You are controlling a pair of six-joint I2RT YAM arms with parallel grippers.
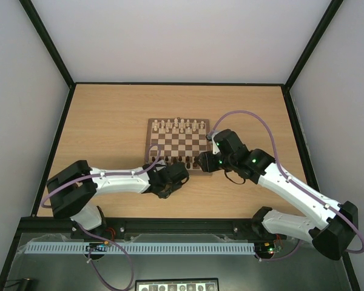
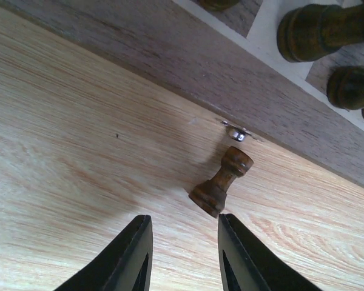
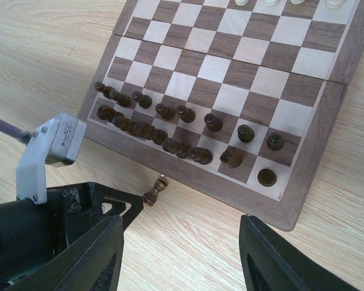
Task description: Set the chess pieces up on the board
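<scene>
A small dark brown chess piece [image 2: 221,182] lies on its side on the wooden table, just off the board's near edge, by a metal clasp. In the left wrist view my left gripper has its fingers apart, the piece beyond their tips and nothing between them. The right wrist view shows this piece [image 3: 154,191] close to the left gripper's tips. Dark pieces [image 3: 213,122] stand in two rows along the near side of the chessboard [image 3: 291,212]. White pieces [image 1: 177,124] stand on the far side. My right gripper is open and empty, above the near right corner.
The board's raised wooden frame [image 2: 170,66] borders the lying piece closely. Both grippers are near each other over the board's front side. Bare table [image 1: 109,121] surrounds the board to the left, right and back.
</scene>
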